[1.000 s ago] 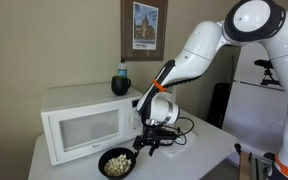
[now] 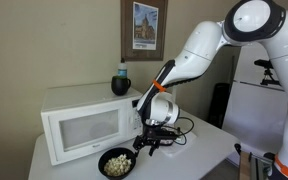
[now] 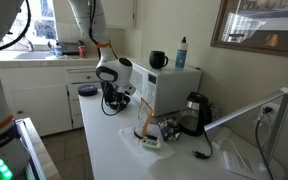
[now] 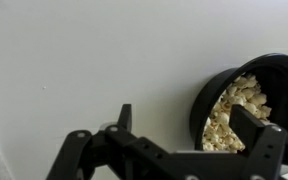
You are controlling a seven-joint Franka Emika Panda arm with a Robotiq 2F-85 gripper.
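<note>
My gripper [image 2: 156,142] hangs low over the white table, just to the right of a round black bowl [image 2: 116,150] holding pale popcorn [image 2: 115,166]. In the wrist view the gripper is open, its two dark fingers [image 4: 125,118] set wide apart. Between them shows mostly bare tabletop, with part of the bowl's rim [image 4: 198,112]. The popcorn [image 4: 236,107] lies inside the bowl, partly covered by the right finger. Exterior view 2 shows the gripper [image 3: 117,103] beside the microwave, its fingertips hard to make out.
A white microwave [image 2: 91,130] stands behind the bowl, with a black mug [image 2: 121,86] on top. Past it in exterior view 2 are a blue bottle [image 3: 180,52], a coffee pot [image 3: 194,117] and a white power strip [image 3: 149,143]. The table's near side [image 3: 99,155] is clear.
</note>
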